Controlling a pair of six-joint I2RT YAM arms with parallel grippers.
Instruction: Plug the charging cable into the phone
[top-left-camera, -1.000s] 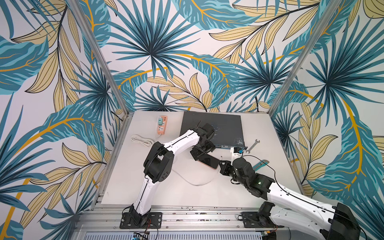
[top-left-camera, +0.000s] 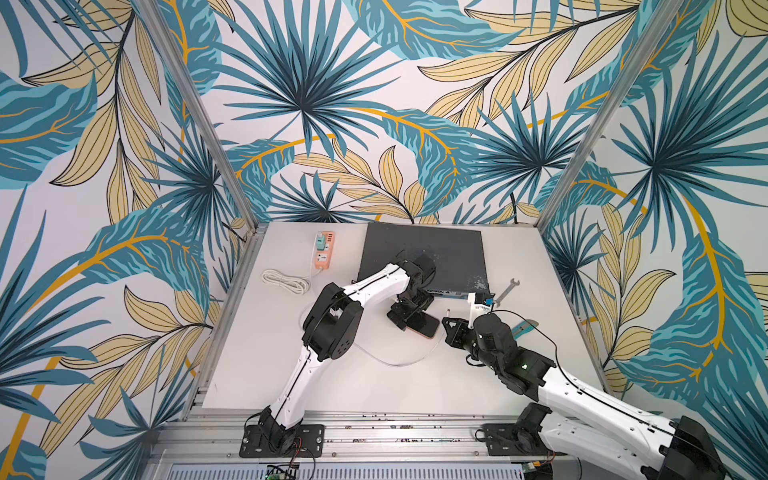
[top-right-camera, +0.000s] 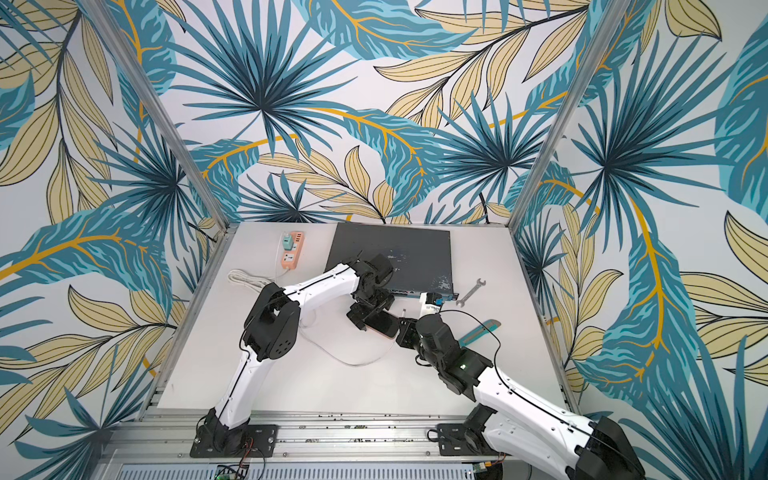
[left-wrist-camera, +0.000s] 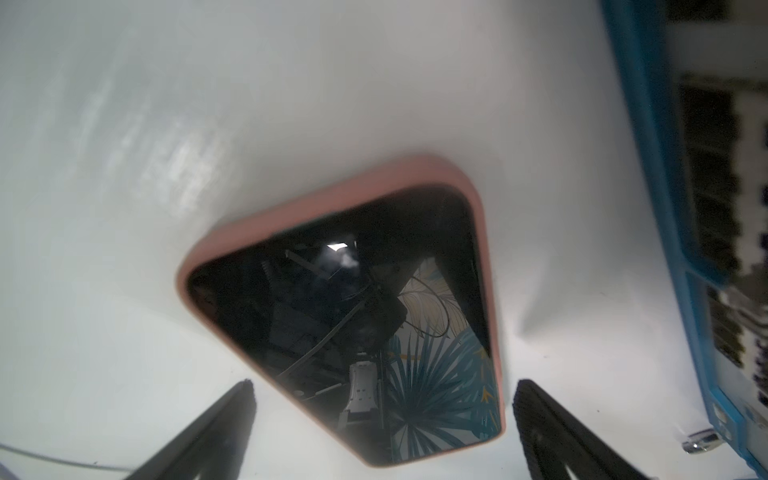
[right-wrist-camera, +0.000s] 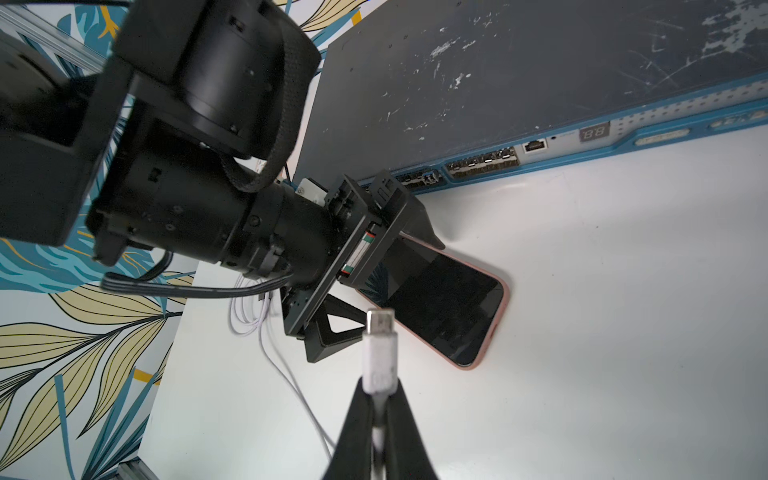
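The phone (right-wrist-camera: 448, 300), dark-screened in a pink case, lies flat on the white table. Over its left end hovers my left gripper, open, with one finger on either side of the phone; whether they touch it cannot be told. My right gripper is shut on the white charging cable (right-wrist-camera: 380, 364), just behind its plug. The metal tip of that plug points away from the fingers and is free, apart from the phone. In the top left view, the right gripper (top-left-camera: 452, 329) stands to the right of the phone (top-left-camera: 422, 324).
A dark network switch (top-left-camera: 424, 256) stands behind the phone, its blue-edged front close by. A power strip (top-left-camera: 324, 249) and coiled white cord (top-left-camera: 285, 281) lie at the back left. Right of it are a wrench (top-left-camera: 507, 291) and a teal-handled tool (top-left-camera: 524, 328). The front table is mostly clear.
My left gripper has moved a little to the right along the phone, covering more of it in the top left view. The right arm has shifted slightly right, the cable still in its gripper.
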